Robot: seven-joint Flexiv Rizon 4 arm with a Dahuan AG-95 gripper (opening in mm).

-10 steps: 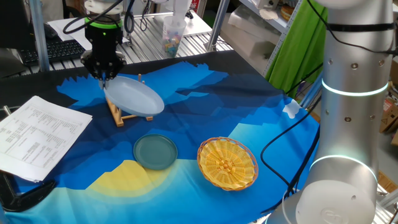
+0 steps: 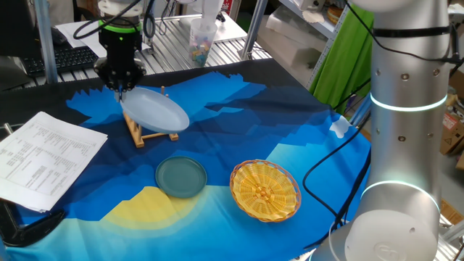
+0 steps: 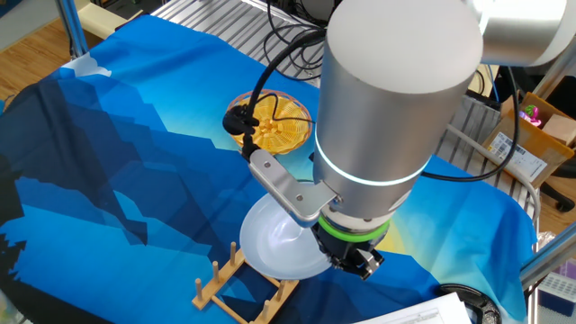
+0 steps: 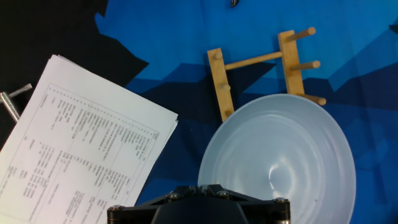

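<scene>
A pale blue-white plate (image 2: 156,111) hangs tilted from my gripper (image 2: 120,94), which is shut on its rim at the left edge. The wrist view shows the plate (image 4: 280,155) from above, just right of the gripper; the fingertips' grip on the rim is largely hidden there. Behind and partly beneath the plate stands a wooden dish rack (image 2: 138,135) with upright pegs. In exterior view 2 the plate (image 3: 270,238) overlaps one end of the rack (image 3: 211,292). Whether plate and rack touch is unclear.
A dark green plate (image 2: 181,177) and a yellow wicker basket (image 2: 265,191) lie on the blue cloth. Printed papers (image 2: 47,159) cover the left side, near a black clamp (image 2: 25,226). Open cloth lies right of the rack.
The held plate has shifted very slightly up and left, with its tilt nearly the same. My arm's near column has drifted a little left. Rack, green plate and basket are unmoved.
</scene>
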